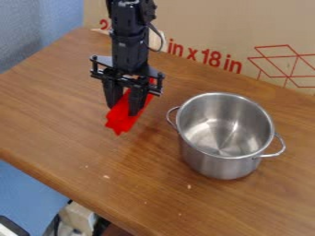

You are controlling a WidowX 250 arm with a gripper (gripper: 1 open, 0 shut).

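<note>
The black gripper (131, 92) hangs over a red object (122, 118) on the wooden table, its fingers reaching down around the object's upper part. Whether they close on it cannot be seen clearly, as the gripper hides part of the object. A steel pot (226, 129) with two side handles stands to the right of the red object.
The wooden table (74, 138) is clear to the left and in front. A cardboard panel (246, 37) with printed red lettering stands behind it. Blue floor or surface (18, 184) shows beyond the left edge.
</note>
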